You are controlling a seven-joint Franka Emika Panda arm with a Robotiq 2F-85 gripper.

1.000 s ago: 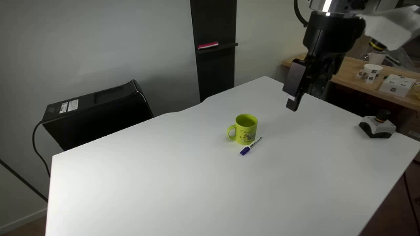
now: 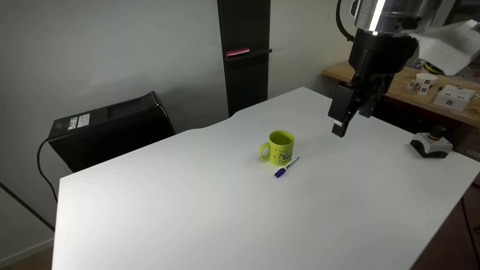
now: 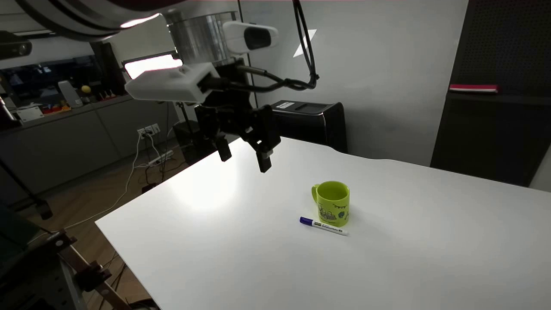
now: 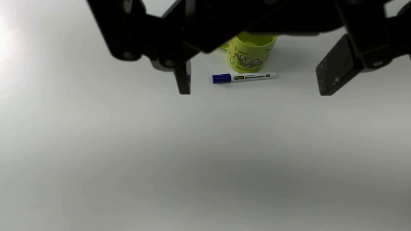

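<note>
A yellow-green mug (image 2: 281, 148) with printed drawings stands upright on the white table, its handle toward the left in exterior view 1. Close beside it lies a whiteboard marker (image 3: 323, 226), white with a blue cap; in the wrist view the marker (image 4: 246, 77) runs along the foot of the mug (image 4: 250, 54). Whether the two touch I cannot tell. My gripper (image 3: 244, 157) hangs above the table, apart from both, its fingers wide open and empty. The gripper's dark body hides the top of the mug in the wrist view.
The white table (image 2: 180, 211) is otherwise bare around the mug and marker. A white and black button box (image 2: 432, 143) sits at its right edge in exterior view 1. Behind the table's far edge stands a black bin-like box (image 2: 112, 128).
My gripper has come down a little and shifted slightly right in exterior view 1, and its second finger shows more clearly. Mug and marker have stayed where they were.
</note>
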